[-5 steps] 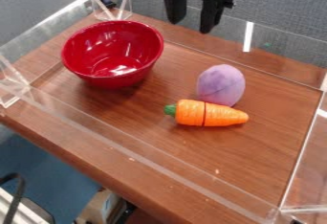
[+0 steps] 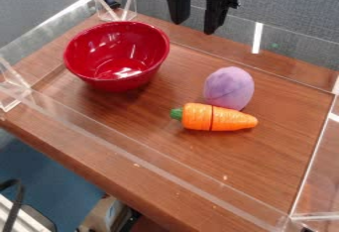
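My black gripper (image 2: pixel 199 8) hangs at the top centre, above the back of the wooden tray, with its two fingers apart and nothing seen between them. Below it to the left is a red bowl (image 2: pixel 117 69), empty. A purple rounded object (image 2: pixel 229 87) sits at the centre right. An orange toy carrot (image 2: pixel 216 118) with a green tip lies just in front of it, toward the middle.
Clear low walls border the wooden surface (image 2: pixel 172 172) on its sides. The front and right of the surface are bare. Grey mesh backing stands behind, and some hardware sits off the table at the lower left.
My gripper has shifted very slightly to the left. The bowl, carrot and purple object are unmoved.
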